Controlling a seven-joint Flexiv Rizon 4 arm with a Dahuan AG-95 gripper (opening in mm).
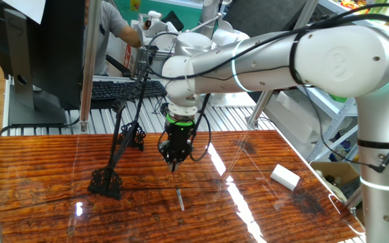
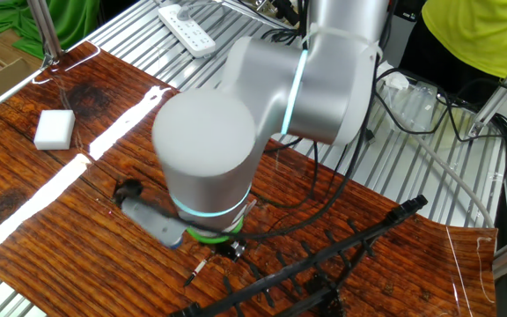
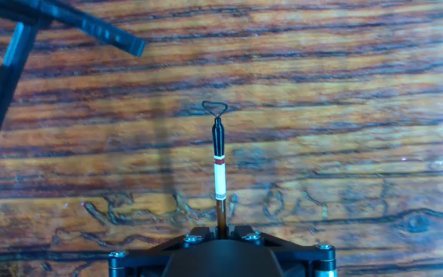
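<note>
A thin brush-like tool (image 3: 220, 178) with a black end, a white band, a thin red ring and a dark loop at its tip points away from my gripper in the wrist view. My gripper is shut on its brown shaft. Seen from exterior view 1, the gripper (image 1: 173, 166) hangs over the wooden table, with the tool (image 1: 180, 199) slanting down below it. In exterior view 2 the tool (image 2: 197, 271) shows beside the wrist, while the arm hides most of the gripper.
Close to the gripper stands a black rack (image 1: 117, 145) with a long top bar (image 2: 324, 262) and ornate feet. A white block (image 1: 285, 177) rests on the table's other side. Bare tabletop (image 1: 140, 219) lies in front. A monitor and keyboard (image 1: 123, 89) are behind.
</note>
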